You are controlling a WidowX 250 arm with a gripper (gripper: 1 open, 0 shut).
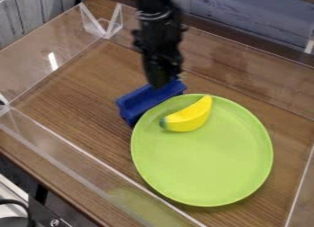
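Observation:
The black gripper [160, 70] hangs blurred above the back end of a blue block [138, 105]; its fingers are too blurred to show clearly whether anything is between them. The blue block lies on the wooden table at the left edge of a green plate [203, 171]. A yellow banana [186, 115] rests on the upper left part of the plate.
Clear plastic walls line the table's left and front edges. Bare wood [80, 97] is free left of the block, and more lies behind and to the right of the plate.

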